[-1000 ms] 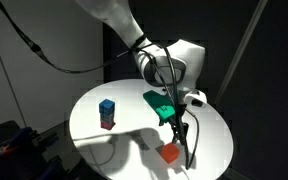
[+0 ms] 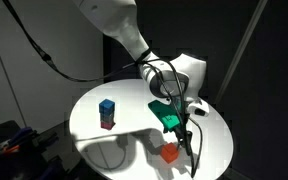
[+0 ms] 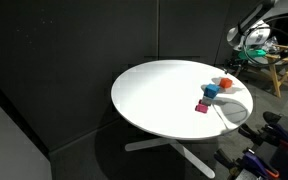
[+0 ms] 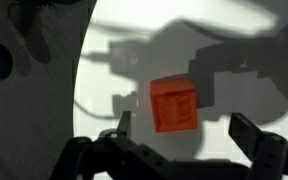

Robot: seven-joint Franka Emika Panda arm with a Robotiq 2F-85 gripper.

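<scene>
An orange-red block lies on the white round table, between and a little ahead of my spread fingertips in the wrist view. My gripper is open, and nothing touches its fingers. The same red block shows near the table's front right edge in exterior view 1, with the gripper close above it. A blue block sits on top of a pinkish-red block to the left. In exterior view 2 the blue block sits on the pinkish-red block, and the orange-red block appears apart.
The white table is otherwise bare, with wide free room away from the arm. Its edge runs close to the orange-red block. Dark floor lies beyond, and a cable hangs along the arm.
The arm has shifted slightly to the right and forward, the gripper coming nearer the orange-red block. The blocks have stayed where they were.
</scene>
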